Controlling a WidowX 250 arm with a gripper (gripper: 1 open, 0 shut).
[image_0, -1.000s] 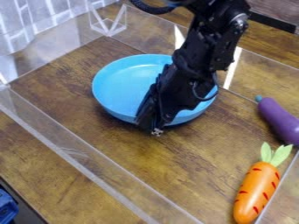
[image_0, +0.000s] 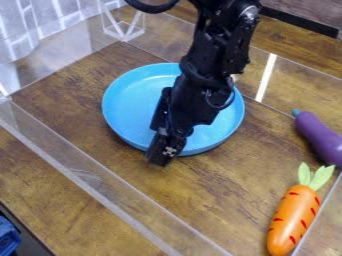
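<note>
The black robot gripper (image_0: 173, 132) reaches down over the front part of a light blue plastic bowl (image_0: 131, 105), its lower end near the bowl's front rim. The arm covers much of the bowl's middle and right side. Whether anything lies between the fingers is hard to make out.
An orange toy carrot (image_0: 291, 218) lies at the front right, and a purple toy eggplant (image_0: 318, 138) at the right. A clear plastic edge runs along the left. The wooden surface (image_0: 187, 210) in front of the bowl is bare.
The gripper's lower end has shifted slightly left and down, and its fingers show more distinctly. The bowl has shifted very slightly. The carrot and eggplant are unmoved.
</note>
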